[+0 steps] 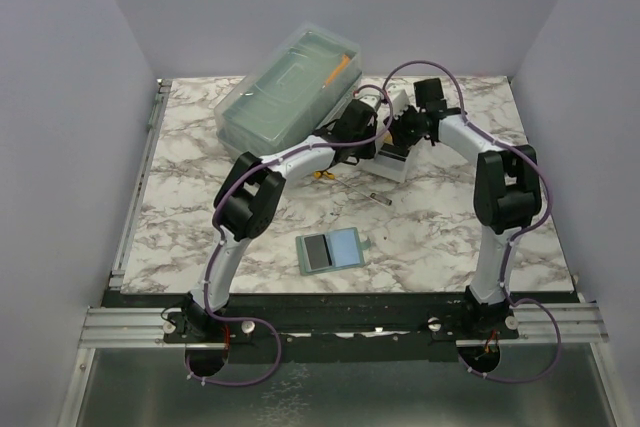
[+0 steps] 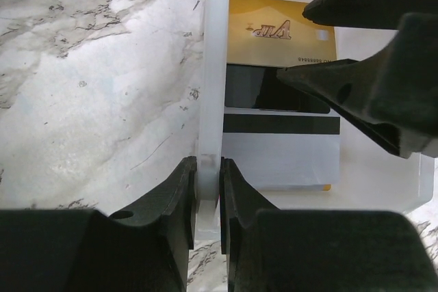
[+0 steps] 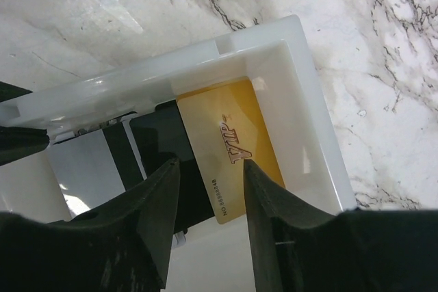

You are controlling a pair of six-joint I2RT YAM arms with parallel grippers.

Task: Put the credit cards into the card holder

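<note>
A white box (image 2: pixel 211 52) holds several cards. Inside it lie a gold VIP card (image 3: pixel 229 145), a black card (image 3: pixel 168 152) and a silver card with a dark stripe (image 3: pixel 85 169). My left gripper is shut on the box's side wall. Over the box's interior, my right gripper stands open above the black and gold cards, with nothing held. The card holder (image 1: pixel 332 250), greenish-grey with a dark half and a light blue half, lies flat at the table's front middle in the top view.
A large clear-lidded bin (image 1: pixel 290 87) stands behind the left arm. A thin tool with a metal end (image 1: pixel 380 198) and a small yellow item (image 1: pixel 323 175) lie in front of the box. Open marble surrounds the holder.
</note>
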